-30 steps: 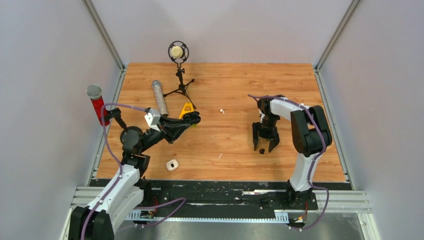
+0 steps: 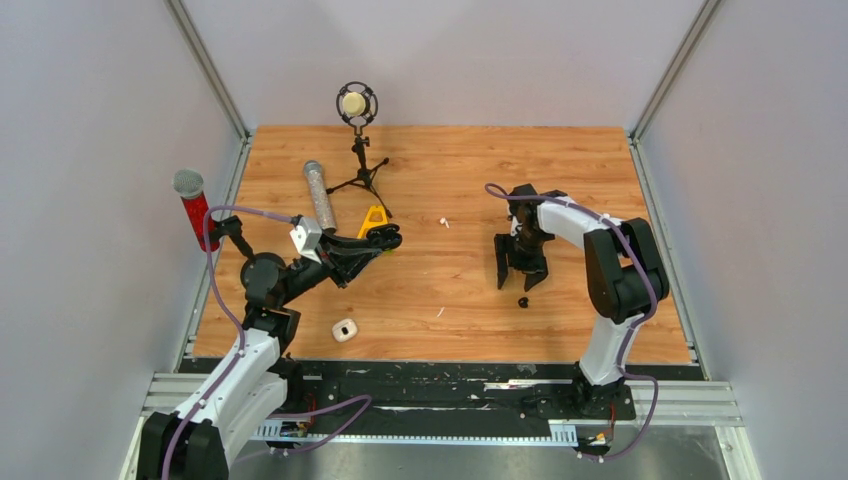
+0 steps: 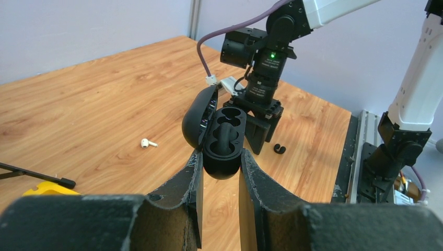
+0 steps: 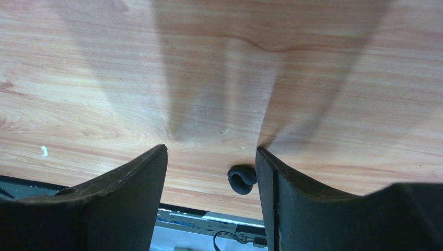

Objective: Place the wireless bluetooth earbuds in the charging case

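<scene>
My left gripper is shut on the black charging case [image 3: 223, 168], held up off the table with its lid raised and its slots facing the camera. A dark raised shape lies among the slots; I cannot tell if it is an earbud. On the table to the right lies a small black curved earbud [image 4: 241, 179], also visible in the top view as a dark earbud [image 2: 524, 302]. My right gripper stands part open above the wood, fingers pointing down, nothing between them. In its view the earbud sits close beside the right finger [image 4: 267, 183].
A white earbud [image 2: 445, 222] lies mid-table, and a small white box [image 2: 344, 330] near the front left. Microphones, a tripod stand [image 2: 363, 178] and a yellow object [image 2: 373, 218] crowd the back left. Mostly bare wood fills the centre.
The right gripper has shifted left and back, away from the black earbud. That earbud lies in about the same place. The left arm and case stayed still.
</scene>
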